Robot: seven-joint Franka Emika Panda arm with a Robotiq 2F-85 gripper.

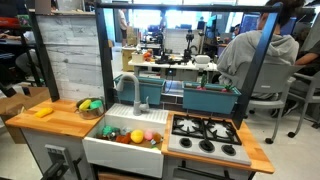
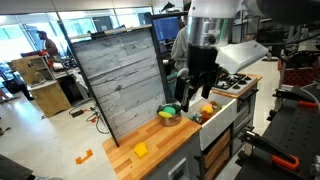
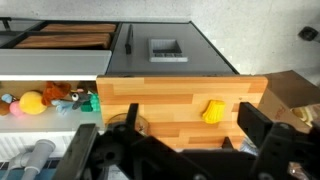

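Note:
In the wrist view my gripper stands open above the wooden counter (image 3: 170, 88), its dark fingers wide apart and nothing between them. A small yellow object (image 3: 213, 112) lies on the counter toward the right finger; it also shows in the second exterior view as a yellow piece (image 2: 140, 149) on bare wood. Beside the sink sits a round bowl (image 2: 170, 119) holding green and yellow items; in the wrist view the left finger mostly hides it. Colourful toy food (image 1: 137, 135) fills the white sink (image 1: 118, 155).
A stove (image 1: 207, 135) occupies the counter right of the sink, and a grey faucet (image 1: 138, 92) rises behind it. The panelled wall (image 2: 125, 85) backs the counter. A cardboard box (image 3: 292, 92) is beyond the counter's end. Bare wood surrounds the yellow object.

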